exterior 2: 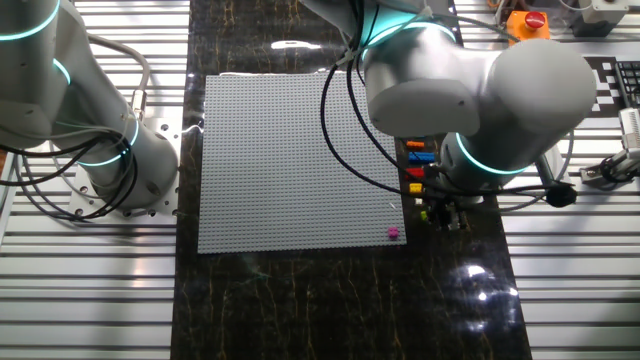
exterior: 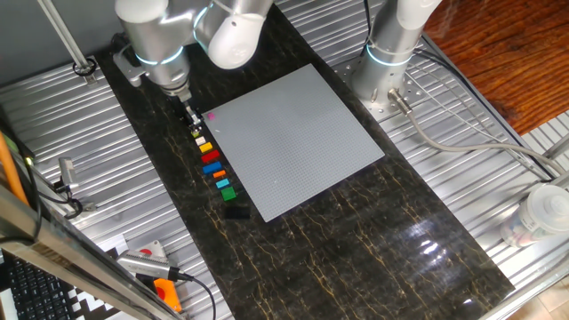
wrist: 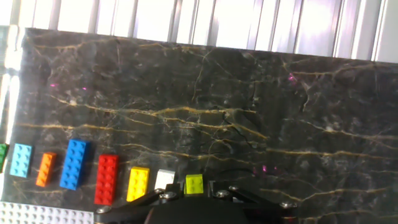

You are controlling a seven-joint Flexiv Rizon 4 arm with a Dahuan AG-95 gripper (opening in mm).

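A row of toy bricks lies on the dark marble board beside the grey baseplate [exterior: 298,142]. At the row's end sits a small lime brick [wrist: 194,184], with a white brick [wrist: 165,179] close by it. My gripper is open, its fingertips standing on either side of the lime brick with slim gaps. In exterior view 1 the gripper [exterior: 194,124] points down at that end of the row. A pink piece [exterior 2: 393,233] sits at the baseplate's near corner. How far the fingertips are above the board is hard to judge.
Further along the row come a yellow brick [wrist: 137,184], a red brick [wrist: 105,179], a blue brick [wrist: 73,164], an orange brick [wrist: 45,168], a light-blue brick [wrist: 20,160] and a green brick [exterior: 228,193]. Most of the baseplate is bare.
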